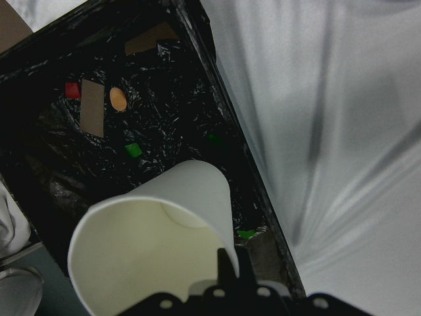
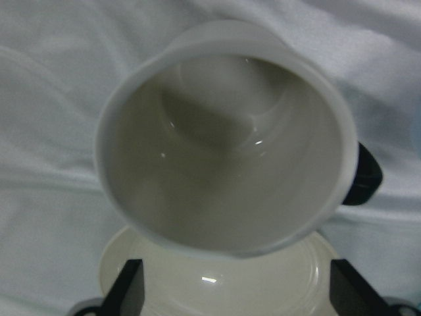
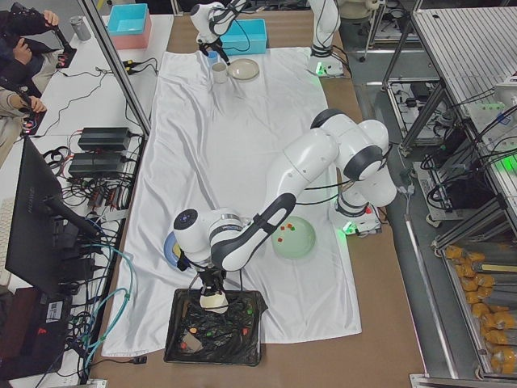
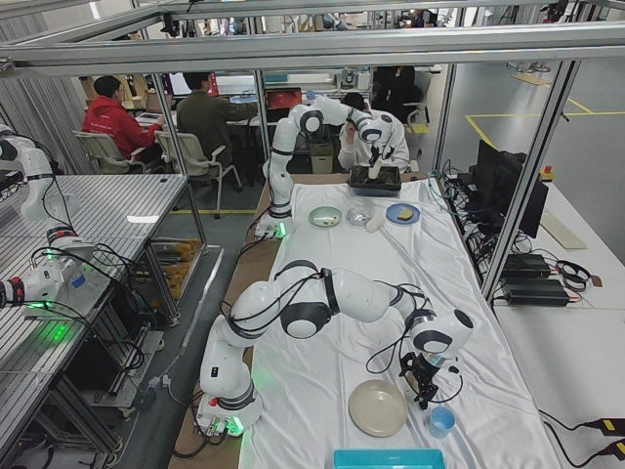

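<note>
A white cup [image 1: 118,250] is gripped at its rim by my left gripper [image 3: 212,288], shut on it, over the black lined bin [image 3: 186,339] holding small coloured scraps and card pieces. In the right wrist view, a cream mug [image 2: 223,151] is just ahead of my right gripper, which stands open above a cream plate [image 4: 377,410], its two fingers apart with nothing seen between them.
A green plate [image 3: 294,246] with small bits and a blue plate [image 4: 402,220] with a yellow item lie near the left arm. A blue cup [image 4: 440,423] and a turquoise bin [image 3: 242,40] are by the right arm. The cloth's middle is clear.
</note>
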